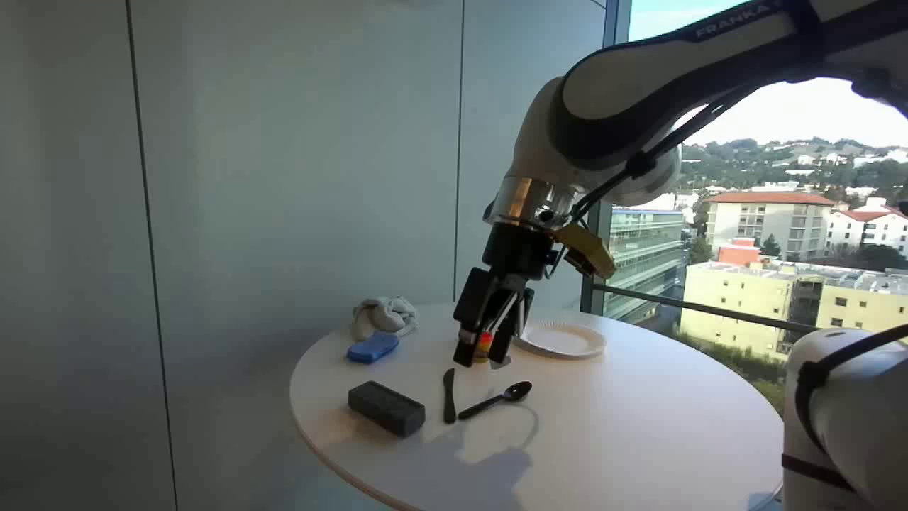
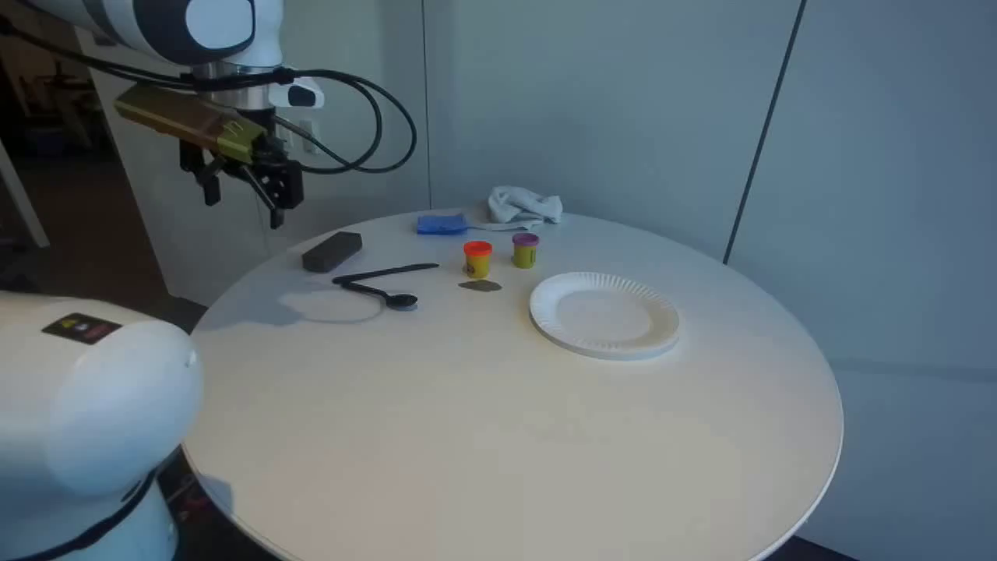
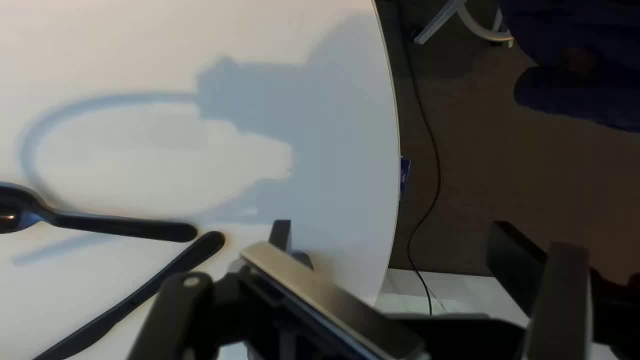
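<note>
High above the table's edge, my gripper (image 2: 244,207) stands open with nothing between its fingers; exterior view 2 shows it. Under it in the wrist view are bare table edge and floor. A dark grey block (image 2: 332,252) lies near the rim, mostly hidden behind the gripper in the wrist view. Beside it are a black knife (image 3: 129,303) and a black spoon (image 3: 108,225), their handle ends almost meeting. A red-lidded yellow tub (image 2: 477,260) and a purple-lidded tub (image 2: 525,251) stand upright further in, near a white paper plate (image 2: 645,346).
A blue sponge-like item (image 1: 372,348) and a crumpled whitish cloth (image 1: 384,316) lie at the wall side. A small flat grey piece (image 2: 480,286) rests before the red-lidded tub. The white round table (image 2: 523,449) is bare across its front half.
</note>
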